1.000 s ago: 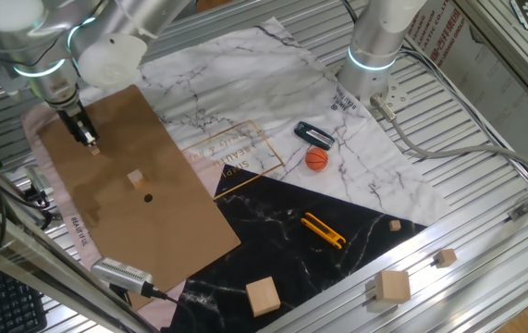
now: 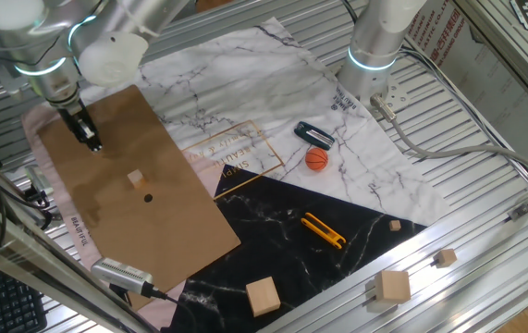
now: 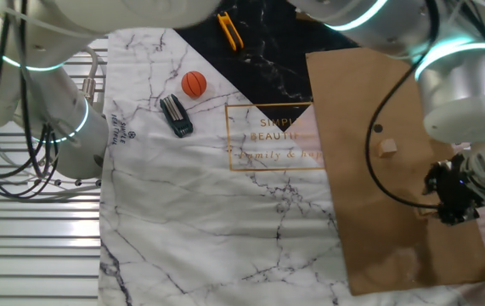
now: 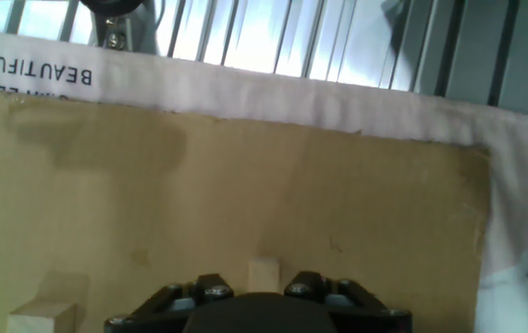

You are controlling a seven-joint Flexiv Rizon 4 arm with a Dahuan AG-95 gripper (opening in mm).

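My gripper is open above the brown cardboard (image 2: 187, 227). In the wrist view, a small wooden block (image 4: 264, 272) shows between its spread fingertips, with a gap on either side. Exterior view 1 has the gripper (image 2: 93, 144) low over the board's far left part, largely covering that block. From the other side, the gripper (image 3: 456, 191) partly hides the same block (image 3: 426, 212). A second wooden block (image 2: 136, 178) sits on the board near a dark round spot, clear of the fingers; the wrist view catches it (image 4: 42, 316) at lower left.
A dark green stapler-like object (image 2: 314, 135), an orange ball (image 2: 316, 159) and a yellow cutter (image 2: 324, 230) lie on the marbled cloth. Several wooden blocks, two large (image 2: 264, 296), are near the front. My arm's base (image 2: 372, 69) stands at the back. White cloth between is clear.
The arm shifted slightly right. Now the fingertips reach a little lower and cover the small block that showed just below them before. Other objects have not moved.
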